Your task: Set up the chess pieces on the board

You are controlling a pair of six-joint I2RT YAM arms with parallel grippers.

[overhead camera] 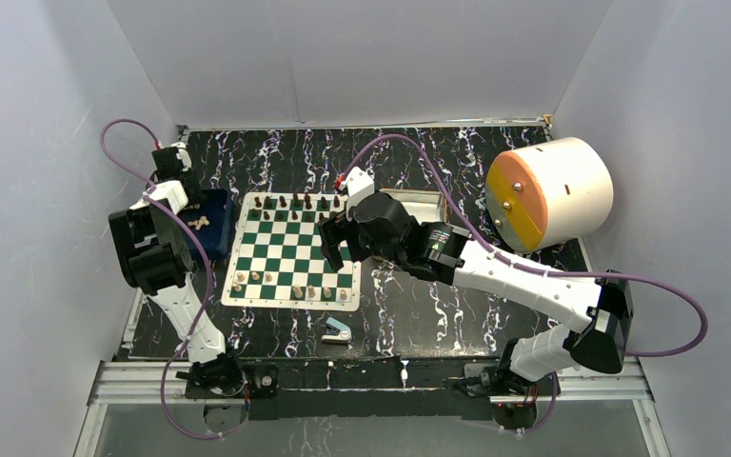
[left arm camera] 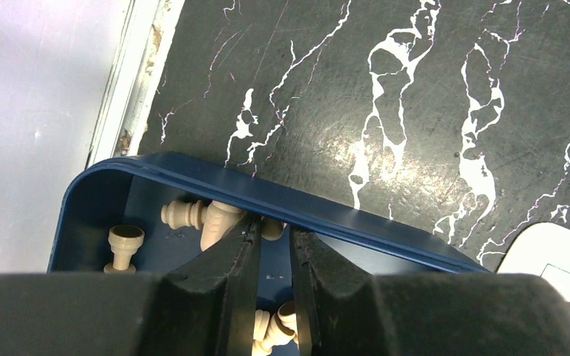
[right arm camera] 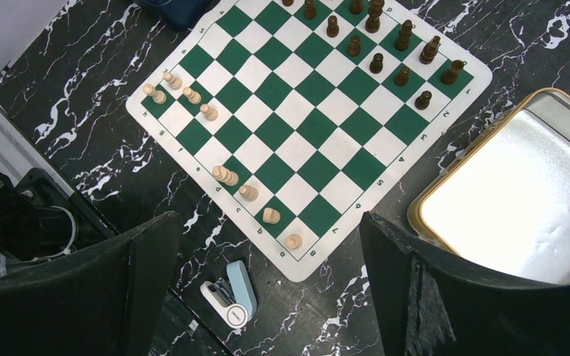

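Note:
Inside the dark blue bin, my left gripper is shut on a light wooden chess piece, close against the bin wall. Only a small part of that piece shows between the fingertips; its kind cannot be told. More light pieces lie loose around the fingers. The green and white chessboard carries dark pieces along its far side and several light pieces along the near side, with gaps among the light ones. Above the board's right edge, my right gripper hangs open, holding nothing.
A gold-rimmed tray, seemingly empty, stands right of the board. A blue and white stapler lies in front of the board. At the back right rests a big cream drum. Bare marble table extends at the front right.

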